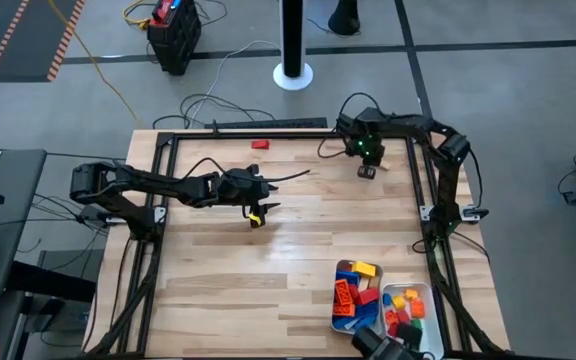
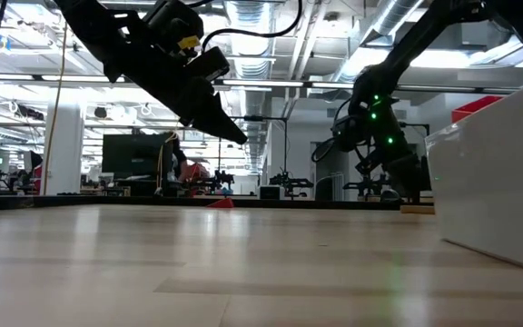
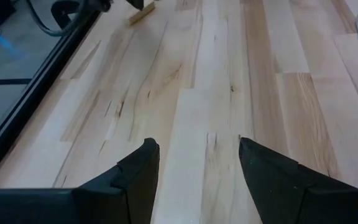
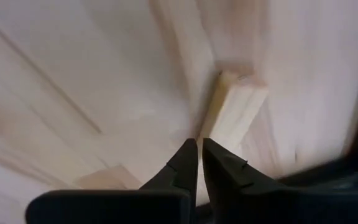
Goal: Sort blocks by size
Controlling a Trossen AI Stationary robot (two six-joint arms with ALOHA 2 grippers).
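In the right wrist view a pale wooden block (image 4: 236, 112) lies tilted on the tabletop, blurred, just past my right gripper. That gripper's fingertips meet, and nothing is held between them. My left gripper is open over bare wood, its fingers empty. A red block (image 1: 260, 144) lies alone near the back edge. At the front right stand two containers: the left bin (image 1: 334, 300) holds larger red, blue and yellow blocks, and the right bin (image 1: 436, 325) holds smaller coloured ones.
A black frame (image 1: 168, 235) borders the table. In the low view a white bin wall (image 2: 498, 173) rises at the right. The middle and front left of the tabletop (image 1: 238, 290) are clear.
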